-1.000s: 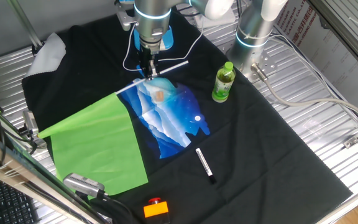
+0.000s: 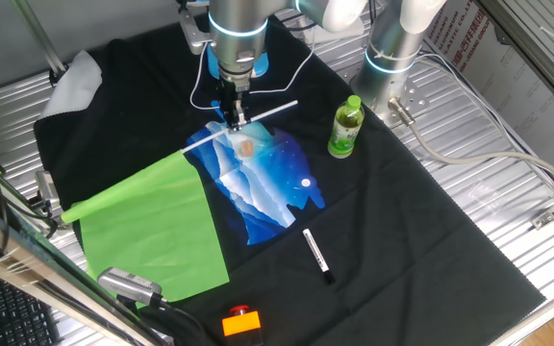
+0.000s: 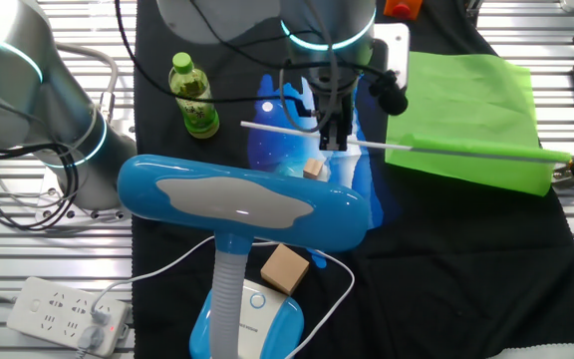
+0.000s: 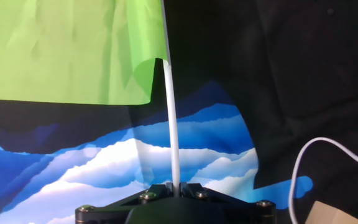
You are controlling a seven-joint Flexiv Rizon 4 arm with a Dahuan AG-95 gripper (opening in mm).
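A green flag (image 2: 152, 231) lies spread at the left of exterior view 1, one edge wrapped round a thin white pole (image 2: 275, 111). My gripper (image 2: 237, 124) is shut on the bare part of that pole, and a short end sticks out beyond it. In the wrist view the pole (image 4: 172, 124) runs from between the fingertips straight up to the flag (image 4: 73, 50). Beneath the gripper is a blue-and-white printed sheet (image 2: 258, 178) with a mountain-like picture. From the other side, the flag (image 3: 466, 110) and pole (image 3: 372, 145) appear right of the arm.
A green-capped bottle (image 2: 346, 128) stands right of the sheet, and a marker (image 2: 317, 255) lies below it. A blue lamp (image 3: 242, 204) and wooden block (image 3: 284, 269) are on the arm's other side. The black cloth (image 2: 412, 259) is clear at lower right.
In exterior view 1 my gripper and the pole have shifted slightly right and down the frame. The flag's poled edge has moved slightly with them; the other objects are still.
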